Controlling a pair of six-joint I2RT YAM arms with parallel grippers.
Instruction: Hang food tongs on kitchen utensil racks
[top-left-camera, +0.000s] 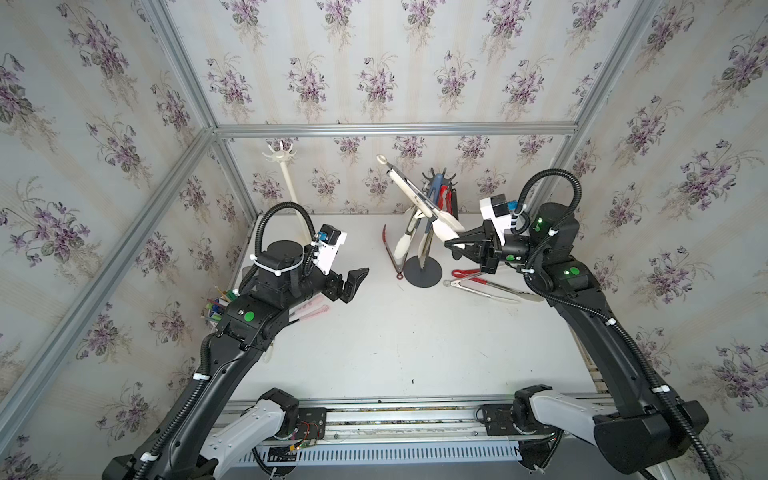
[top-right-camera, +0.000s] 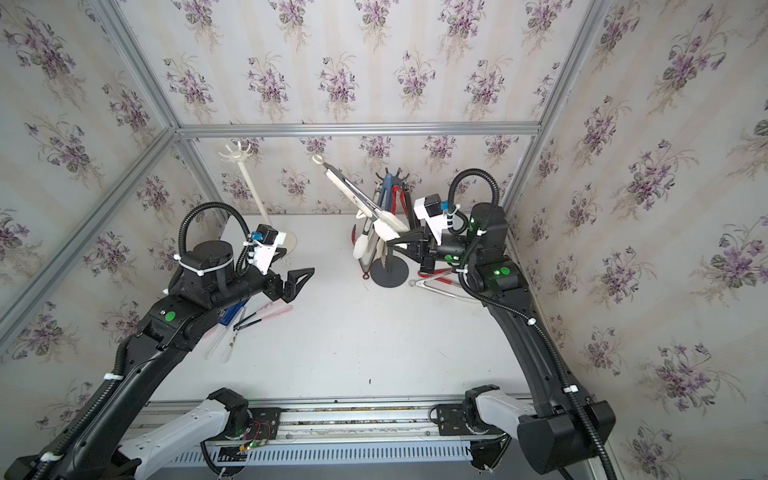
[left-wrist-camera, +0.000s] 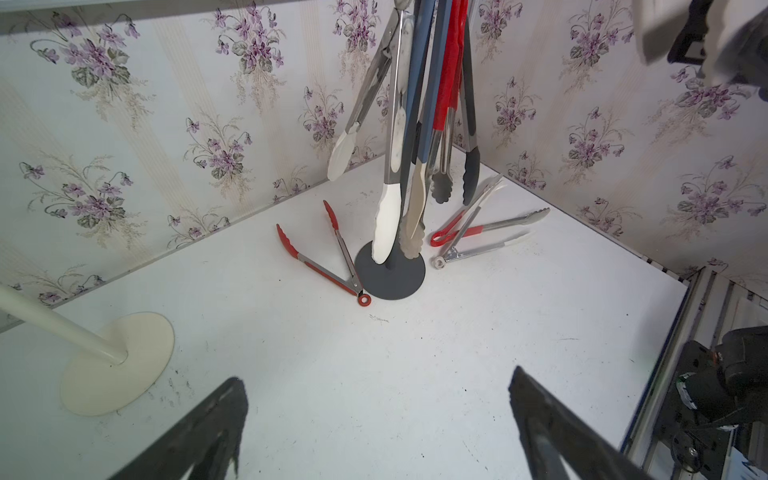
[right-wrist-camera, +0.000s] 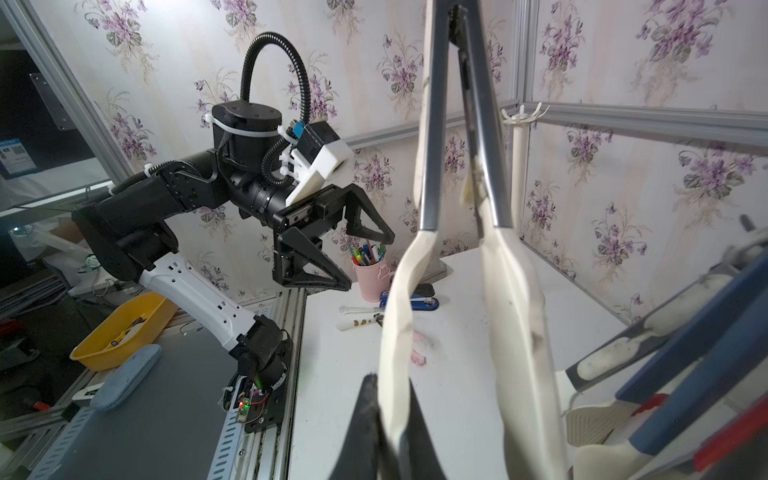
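Note:
Cream and steel tongs (top-left-camera: 417, 196) slant up and left in front of the dark rack, their ring end raised. My right gripper is shut on one cream arm of these tongs (right-wrist-camera: 400, 344); the other arm hangs free beside it. Several tongs hang from the rack's hooks (top-right-camera: 392, 173), blue, red and grey among them, over its round dark base (left-wrist-camera: 390, 276). My left gripper (top-left-camera: 353, 281) stands open over the left part of the table, nothing between its fingers. The lower part of the rack is partly hidden by the held tongs in the top views.
Red-tipped tongs (left-wrist-camera: 328, 272) lie left of the rack base, and red and steel tongs (left-wrist-camera: 472, 236) lie right of it. A white stand (left-wrist-camera: 120, 360) is at the back left; a pink pen cup (right-wrist-camera: 373, 280) stands at the left side. The table's front middle is clear.

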